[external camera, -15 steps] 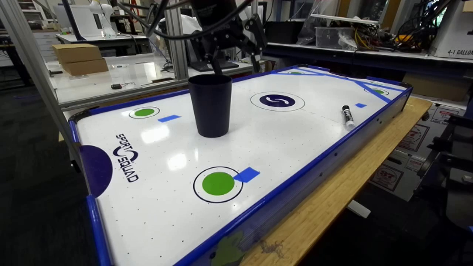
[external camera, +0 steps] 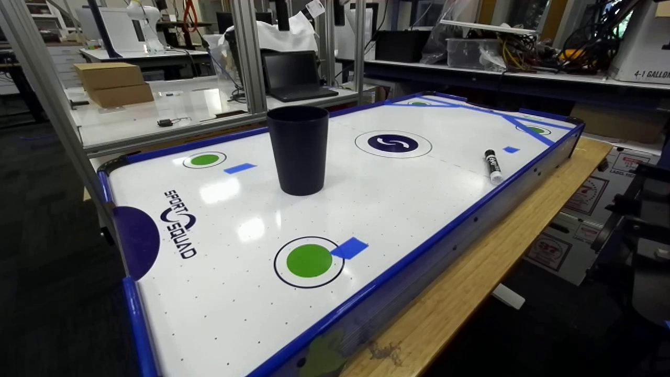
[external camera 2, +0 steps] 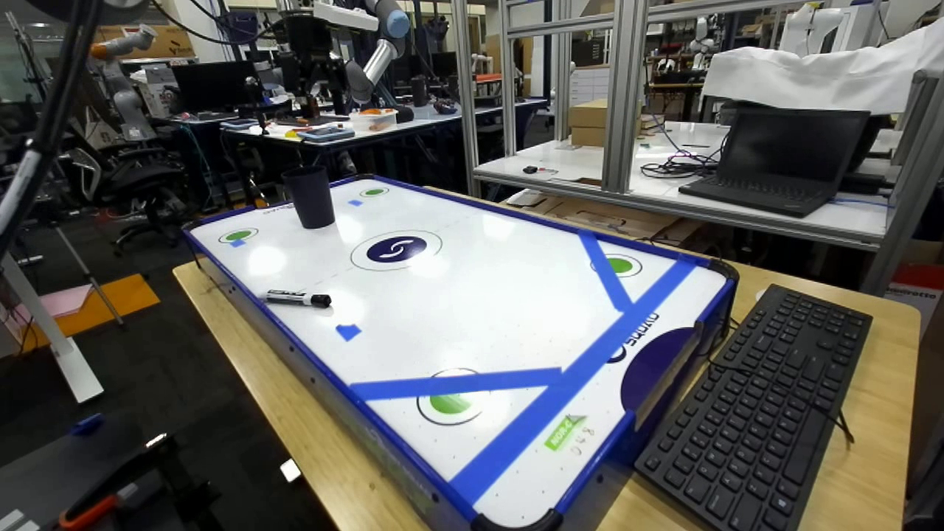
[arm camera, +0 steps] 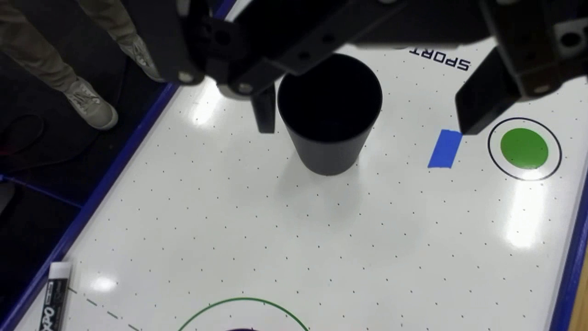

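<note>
In the wrist view my gripper is open, its two dark fingers wide apart with nothing held between them. Below it, on the white table, a dark cup (arm camera: pixel 330 146) stands upright with its mouth facing up; it is close to the left finger in this view, but apart in height. Exterior view 1 has the cup (external camera: pixel 299 151) at the near half of the table. A black-and-white marker (external camera: pixel 493 166) lies near the long blue edge, well away from the cup; the wrist view catches part of the marker (arm camera: pixel 55 300) at lower left.
Blue rails (external camera: pixel 402 267) border the air-hockey table, which is mostly clear. Strips of blue tape (external camera 2: pixel 584 354) mark its far end. Beyond that end lies a black keyboard (external camera 2: pixel 761 398). Metal posts (external camera: pixel 249 56) and a laptop (external camera: pixel 295 74) stand along one side.
Cup and marker have stayed put.
</note>
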